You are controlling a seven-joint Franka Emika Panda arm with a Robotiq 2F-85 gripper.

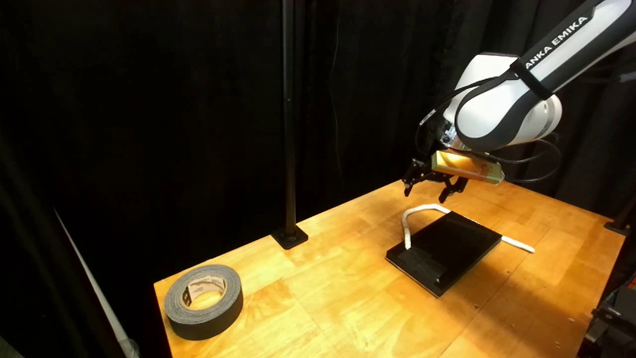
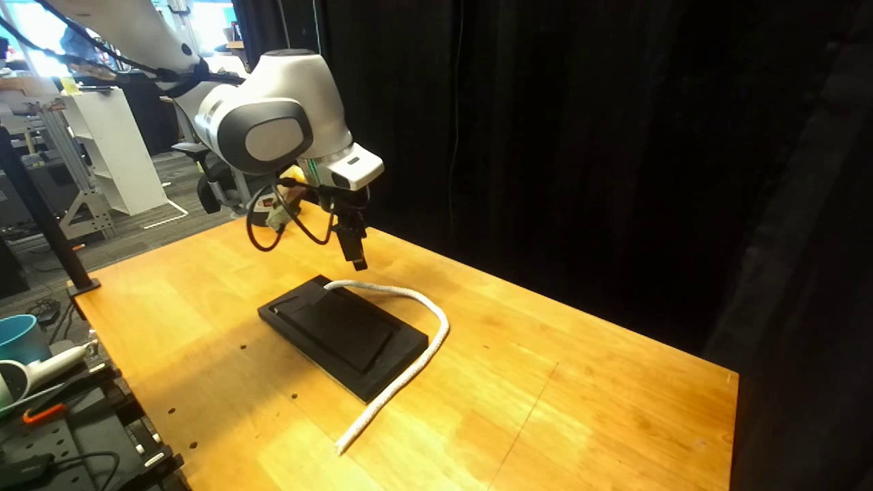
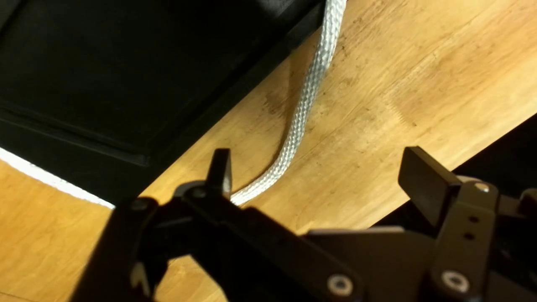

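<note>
Across one corner of a flat black box (image 2: 323, 331) curves a white braided rope (image 2: 438, 320), its one end on the box and the other on the bare table. Above the table, off the box's far side in exterior view 1, my gripper (image 1: 424, 194) stands open and empty. The wrist view shows the fingers of the gripper spread wide; the bend of the rope (image 3: 302, 113) runs down towards the left finger and passes out of sight behind it. The black box (image 3: 126, 65) fills that view's upper left.
A roll of dark tape (image 1: 204, 301) lies at the table's near left corner in exterior view 1. A black post (image 1: 290, 149) stands at the table's edge, with dark curtains behind. Between tape and box the wooden table (image 1: 322, 286) is clear.
</note>
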